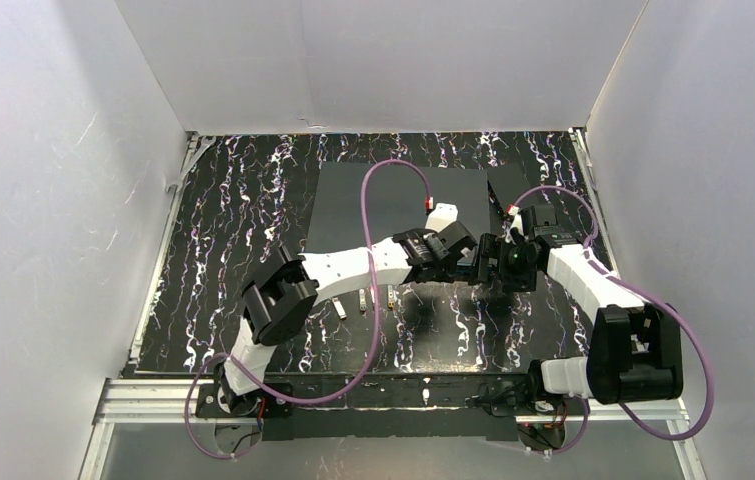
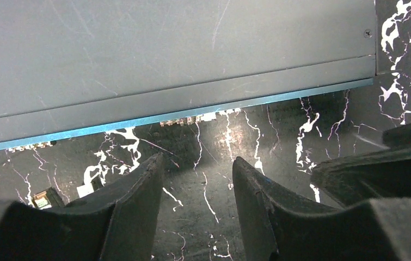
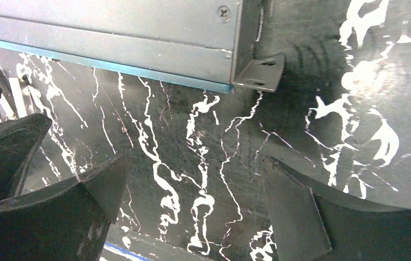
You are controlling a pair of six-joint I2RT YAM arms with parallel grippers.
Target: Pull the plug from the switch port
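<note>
The switch is a wide dark grey box with a blue front edge. Gold contacts and a small whitish piece show just below that edge; whether a plug sits in a port there I cannot tell. In the left wrist view my left gripper stands open in front of the edge, only bare table between its fingers. My right gripper is also open and empty, in front of the box's right corner bracket. The two grippers are close together in the top view.
Several small plug-like pieces lie on the black marbled table in front of the switch, left of the grippers. Purple cables loop over both arms. Free table lies on the far left and in the front middle.
</note>
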